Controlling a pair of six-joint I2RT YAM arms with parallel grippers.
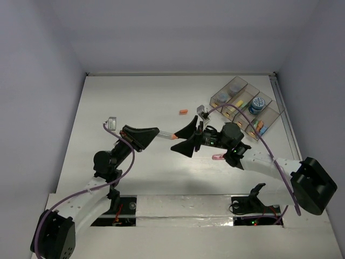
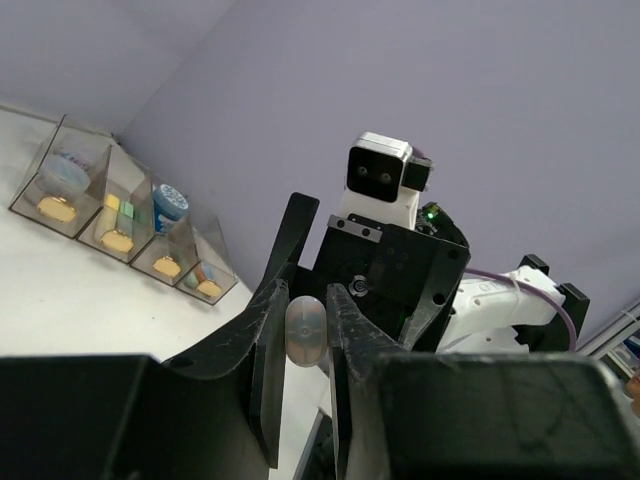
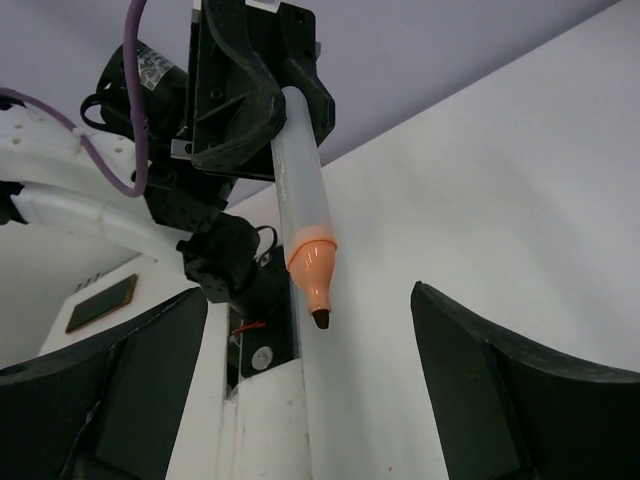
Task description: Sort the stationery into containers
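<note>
A white marker with an orange tip end [image 3: 302,190] is held up above the table, with my left gripper [image 1: 158,131] shut on its rear end. In the left wrist view the marker's rounded end [image 2: 306,332] shows between the fingers. My right gripper [image 1: 186,136] is open around the marker's orange end in the top view; in the right wrist view the orange tip points between its spread fingers without touching them. A clear divided organizer [image 1: 247,107] at the back right holds several items, a blue-lidded jar [image 1: 257,105] among them.
A small orange piece [image 1: 183,112] lies on the table behind the grippers. A pink-red item [image 1: 218,157] lies below the right arm. The table's left and front areas are clear.
</note>
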